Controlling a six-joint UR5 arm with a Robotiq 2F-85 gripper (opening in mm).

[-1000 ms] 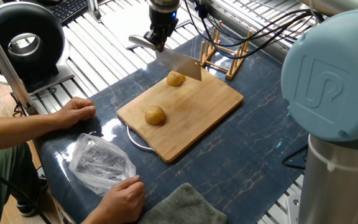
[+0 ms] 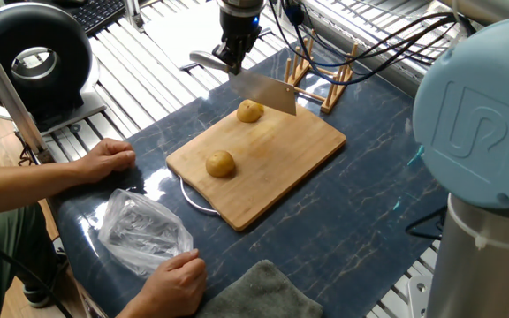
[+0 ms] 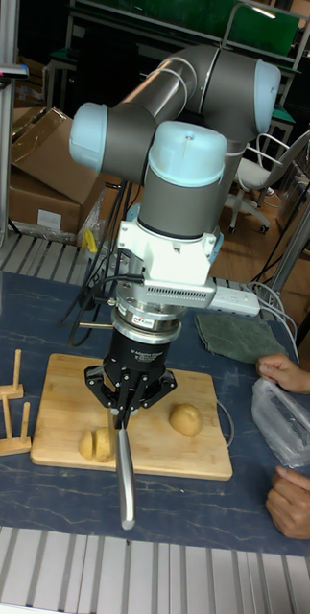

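Observation:
My gripper (image 2: 231,65) is shut on the cleaver (image 2: 267,92), holding it above the far part of the wooden cutting board (image 2: 277,168). Its broad blade points to the right in exterior view 1, while the metal handle (image 3: 126,481) sticks out toward the viewer in exterior view 3. One potato (image 2: 220,164) rests near the board's handle end. Another potato (image 2: 249,110) lies close to the blade, partly behind it in exterior view 1. A gap or dark line runs across that second potato (image 3: 96,444) in exterior view 3; whether it is fully split I cannot tell.
A wooden peg rack (image 2: 330,84) stands beyond the board. A person's hands (image 2: 173,283) rest near a clear plastic bag (image 2: 144,234) on the near left. A grey-green cloth (image 2: 263,296) lies at the front edge. Dark tabletop right of the board is clear.
The gripper and cleaver have shifted slightly to the right in exterior view 1, and the blue arm joint moved right too. Board, potatoes and the person's hands have stayed put.

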